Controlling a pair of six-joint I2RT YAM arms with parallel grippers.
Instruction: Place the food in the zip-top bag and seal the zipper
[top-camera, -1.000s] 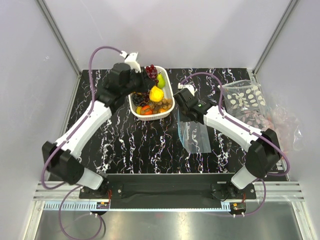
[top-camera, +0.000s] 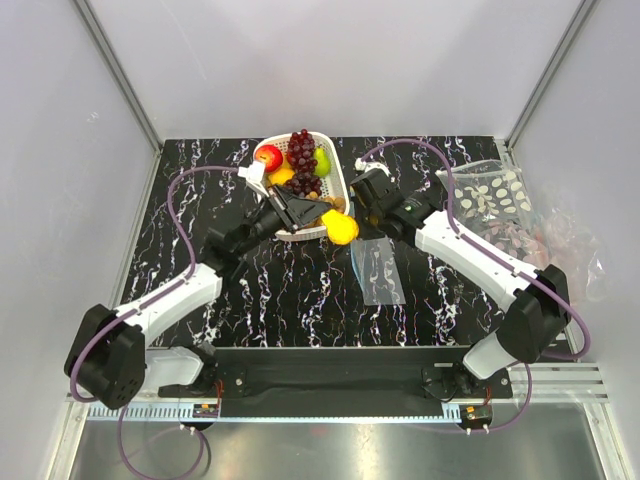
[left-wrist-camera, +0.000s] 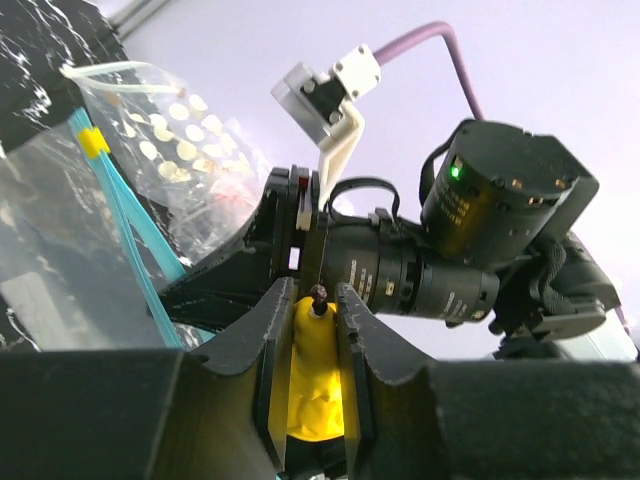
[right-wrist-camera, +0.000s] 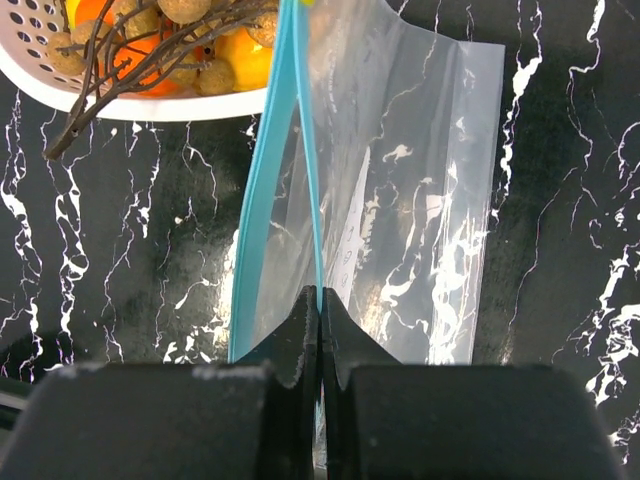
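Note:
My left gripper is shut on a yellow fruit (top-camera: 341, 226), held just left of the zip top bag (top-camera: 382, 275) in the top view; the fruit's dark stem points up in the left wrist view. My right gripper is shut at the bag's blue zipper (right-wrist-camera: 260, 200), with the strip running between its fingertips. The clear bag (right-wrist-camera: 410, 250) lies extended on the marble surface, its two blue zipper strips somewhat apart in the right wrist view.
A white basket (top-camera: 337, 175) of fruit stands at the back middle, with twiggy stems over its edge. Other plastic bags (top-camera: 485, 200) lie at the right. The front left of the marble surface is clear.
My left gripper has moved from over the basket toward the front right, carrying the yellow fruit to beside the bag. The right arm and bag have shifted slightly.

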